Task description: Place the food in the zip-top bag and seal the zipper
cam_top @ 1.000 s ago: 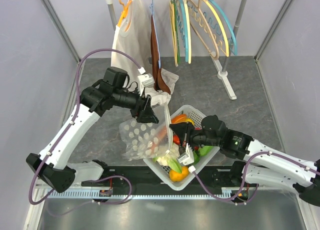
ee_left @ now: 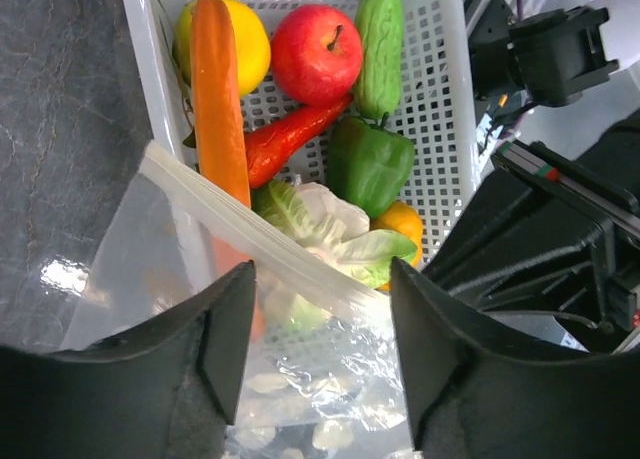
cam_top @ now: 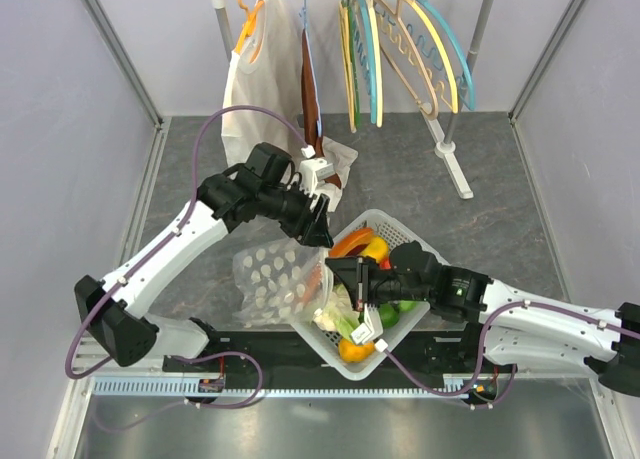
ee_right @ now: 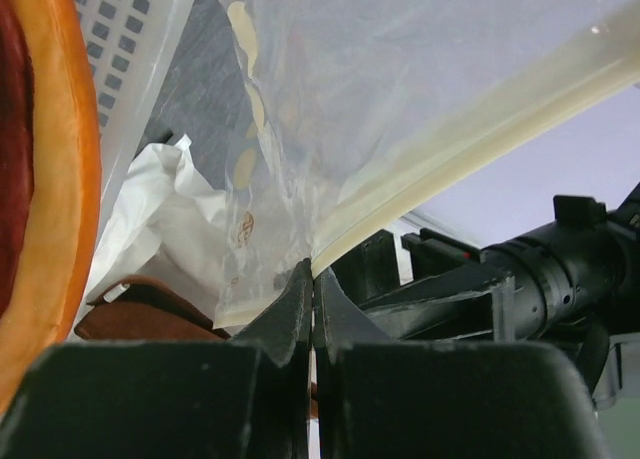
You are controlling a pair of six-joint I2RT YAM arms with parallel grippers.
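The clear zip bag point(cam_top: 270, 279) hangs over the left part of the white basket point(cam_top: 414, 237) of food. My right gripper is shut on the bag's zipper edge. My left gripper is part open over that zipper strip point(ee_left: 240, 219), close to my right one; whether it touches is unclear. In the left wrist view lie a carrot point(ee_left: 215, 99), lemon point(ee_left: 245, 44), apple point(ee_left: 315, 54), red pepper point(ee_left: 280, 144), green pepper point(ee_left: 365, 162) and lettuce point(ee_left: 350, 244).
A rack with hangers point(cam_top: 375, 59) and hanging cloths point(cam_top: 255, 79) stands behind. The grey floor point(cam_top: 500, 229) right of the basket is mostly clear. Walls bound both sides.
My left gripper has moved right and a little down toward the zipper strip. My right gripper has shifted slightly left and toward the front with the bag's edge.
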